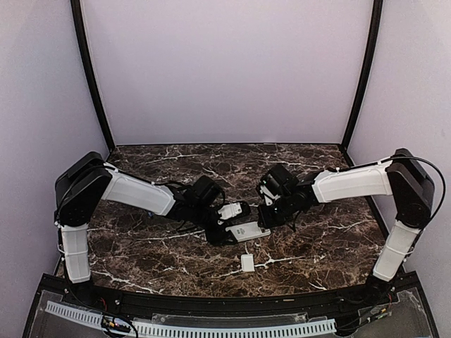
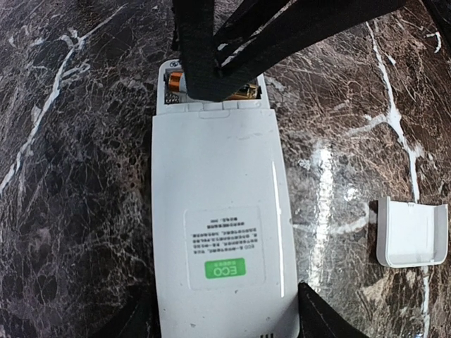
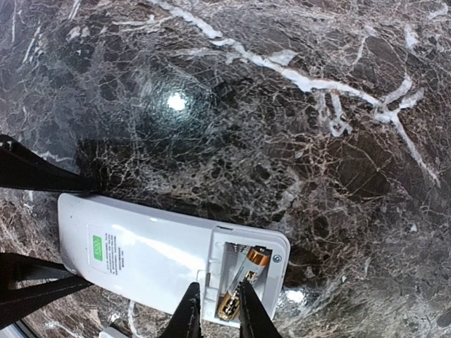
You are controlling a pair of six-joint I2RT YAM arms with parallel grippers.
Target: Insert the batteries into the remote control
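Observation:
The white remote control (image 2: 218,162) lies label side up on the marble table, its battery compartment uncovered. In the right wrist view one battery (image 3: 252,267) with a copper-coloured end sits slantwise in that compartment. My left gripper has its fingers against both long sides of the remote's far end from the compartment. Right over the compartment is my right gripper, its fingertips close together with a small gap. One fingertip overlaps the battery; whether the two pinch it cannot be made out. The white battery cover (image 2: 412,234) lies apart on the table.
In the top view the cover (image 1: 247,263) lies in front of the remote, toward the near edge. Both arms meet closely over the remote. The marble table (image 1: 162,264) is otherwise largely clear at the front and back.

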